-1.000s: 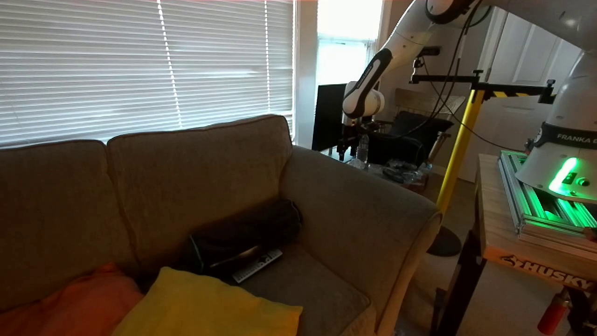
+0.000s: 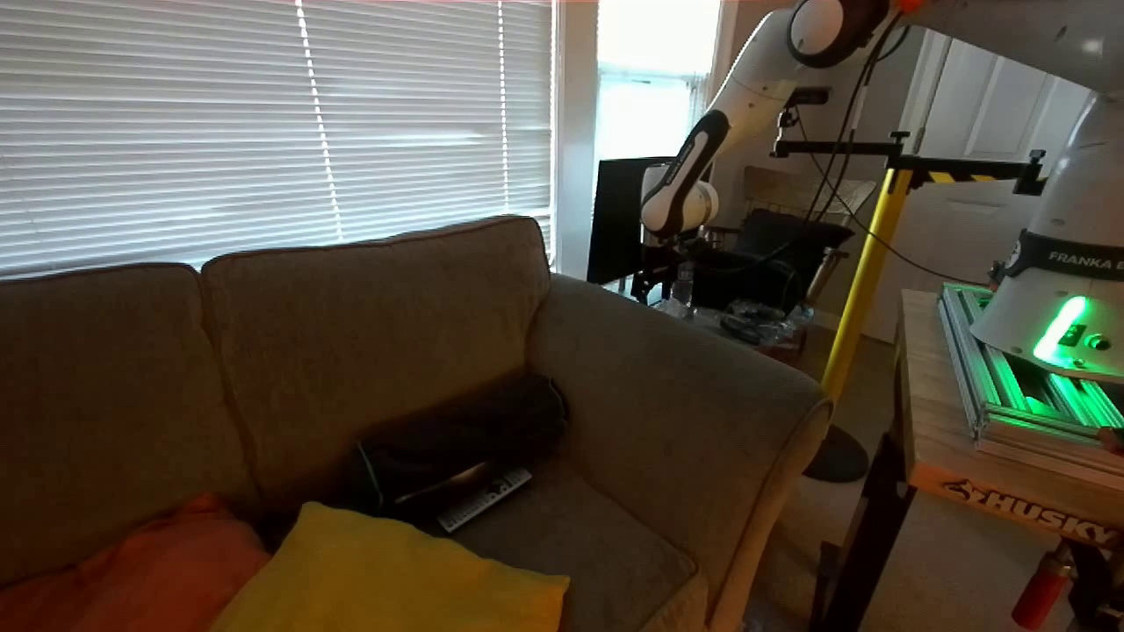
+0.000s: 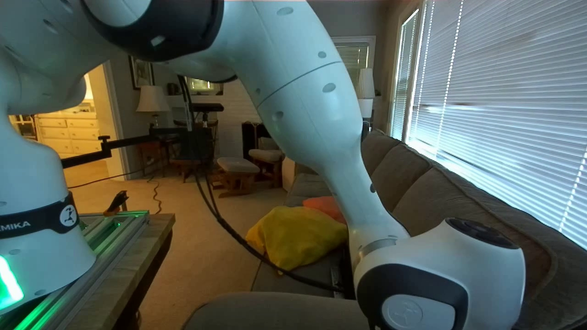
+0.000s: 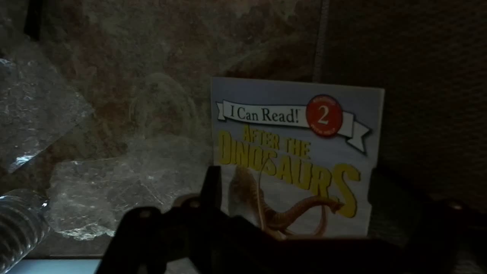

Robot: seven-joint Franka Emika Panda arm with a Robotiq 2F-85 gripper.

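Observation:
A thin book point(image 4: 292, 137) titled "After the Dinosaurs" shows in the wrist view, its cover facing the camera. My gripper stands open there, one dark finger point(image 4: 212, 187) over the book's left part and the other in shadow near its right edge. Whether either finger touches the book cannot be made out. In exterior view 1 the gripper point(image 2: 655, 283) is low beyond the sofa arm, by a clear bottle point(image 2: 682, 284). Exterior view 2 shows only the arm's wrist; the fingers are out of sight.
Clear plastic packaging point(image 4: 123, 191) and a ridged clear bottle point(image 4: 20, 228) lie left of the book. The sofa arm point(image 2: 674, 369) rises close beside the gripper. On the sofa are a yellow pillow point(image 2: 390, 579), a remote point(image 2: 485, 500) and a dark bundle point(image 2: 464, 437).
My hand has come down a little and shifted slightly left in exterior view 1, bringing the fingers lower behind the sofa arm. The sofa and the things on it look the same.

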